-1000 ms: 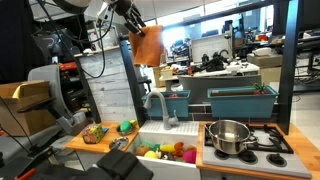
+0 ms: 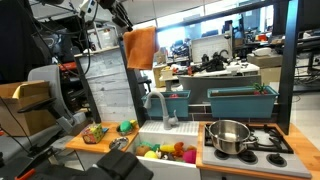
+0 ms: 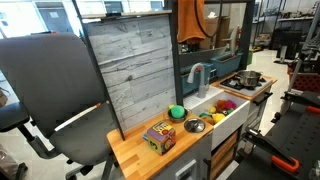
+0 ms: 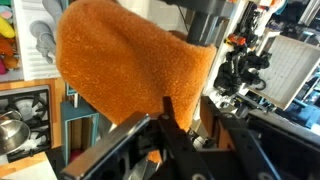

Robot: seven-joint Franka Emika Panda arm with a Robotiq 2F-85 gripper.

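An orange cloth (image 2: 141, 47) hangs over the end of the dark overhead beam, high above the counter near the grey panel. My gripper is shut on it, and its free part drapes downward. In the wrist view the cloth (image 4: 130, 60) spreads broadly in front of the dark fingers and covers much of what lies beyond. Just where the fingertips pinch it is hard to make out. Exterior view 2 has only the lower part of the cloth (image 3: 191, 20), at the top edge.
Below stands a sink (image 2: 168, 135) with a tall faucet (image 2: 157, 103) and colourful items in front. A steel pot (image 2: 229, 136) sits on the stove at right. A patterned box (image 3: 159, 136) and green bowl (image 3: 177, 112) occupy the left counter. A dark post and overhead beam frame the workspace.
The arm has shifted up and to the left in exterior view 1, and the cloth has moved slightly left with it. It stays in the gripper. The counter items look unchanged.
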